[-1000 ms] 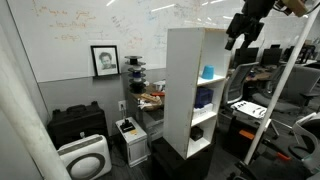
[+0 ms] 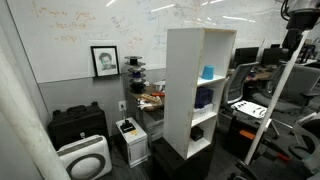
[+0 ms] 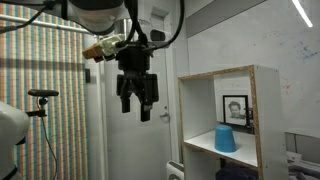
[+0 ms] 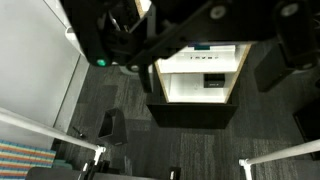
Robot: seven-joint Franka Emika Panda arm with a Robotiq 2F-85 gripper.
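Note:
A blue cup (image 2: 208, 72) stands on the upper board of a white open shelf unit (image 2: 182, 90); the same blue cup (image 3: 225, 138) shows in exterior view 2. Below it are a dark blue box (image 2: 203, 97) and, lower down, a small black object (image 2: 196, 132). My gripper (image 3: 136, 100) hangs with its fingers downward, open and empty, in front of the shelf in that view. Seen from the wrist, the fingers (image 4: 137, 62) are spread wide, with the shelf's lower compartments and a black box (image 4: 214, 80) far below between them.
A black base (image 4: 193, 113) lies under the shelf, with dark carpet (image 4: 225, 145) around it. In exterior view 1, a white appliance (image 2: 85, 158) and a black case (image 2: 78, 122) stand at the left. Chairs and desks crowd the right side behind the arm.
The arm has swung to the right in exterior view 1, away from the shelf's top. The cup and the shelf's contents have stayed put.

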